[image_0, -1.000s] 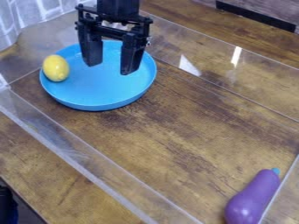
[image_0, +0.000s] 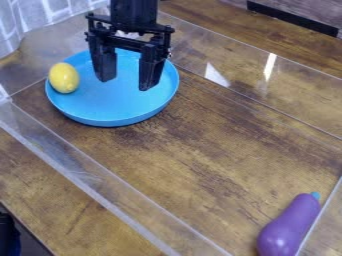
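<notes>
A black two-finger gripper (image_0: 130, 65) hangs over a round blue plate (image_0: 114, 105) at the upper left, its fingers spread apart with nothing visible between them. A yellow egg-shaped object (image_0: 63, 78) rests on the plate's left side, left of the gripper. A purple eggplant (image_0: 287, 225) lies on the wooden surface at the lower right, far from the gripper.
The wooden table (image_0: 201, 160) is clear through the middle. Transparent walls or strips run along the left and right sides. The area at the top left behind the gripper is partly hidden by the arm.
The gripper has shifted very slightly over the plate. The objects have not visibly moved.
</notes>
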